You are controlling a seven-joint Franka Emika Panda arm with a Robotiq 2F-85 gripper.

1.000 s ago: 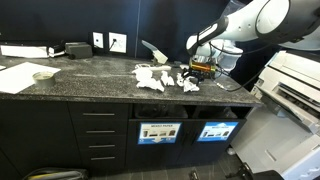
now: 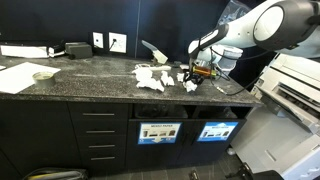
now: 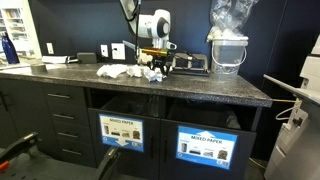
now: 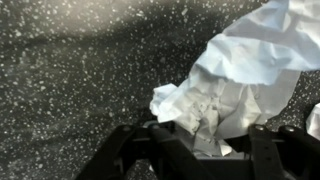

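Observation:
Crumpled white paper (image 4: 215,110) lies on the dark speckled counter. In the wrist view its near end reaches between the fingers of my gripper, which stand apart on either side of it. From exterior view 1, the gripper (image 2: 203,76) is low over the counter's right part, beside a white paper piece (image 2: 190,86). Exterior view 2 has the gripper (image 3: 160,64) pointing down just above crumpled paper (image 3: 153,74). Whether the fingers touch the paper cannot be made out.
More crumpled paper (image 2: 150,78) is spread to the left on the counter (image 2: 95,88). A round tin (image 2: 43,76) and a dark box (image 2: 78,49) stand farther left. Behind the arm is a clear bin (image 3: 228,53). Open compartments labelled mixed paper (image 3: 205,147) sit below the counter edge.
The upper arm has swung further into view at the upper right. The gripper has shifted slightly and stays close to the same paper; the paper pieces look unmoved.

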